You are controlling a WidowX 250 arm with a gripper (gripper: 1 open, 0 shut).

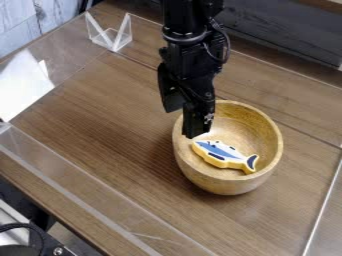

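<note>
A toy fish (pixel 223 154), blue and white with a yellow edge, lies inside a round wooden bowl (pixel 233 183) right of centre. The black gripper (pixel 193 117) hangs over the bowl's left back rim, above and behind the fish. It is open, with no object visible between its fingers, though their tips are dark and hard to separate.
A wooden table (pixel 94 130) fills most of the view, clear to the left of the bowl and at the front right. A clear plastic piece (pixel 110 30) stands at the back left. A white sheet (pixel 19 85) lies at the left edge.
</note>
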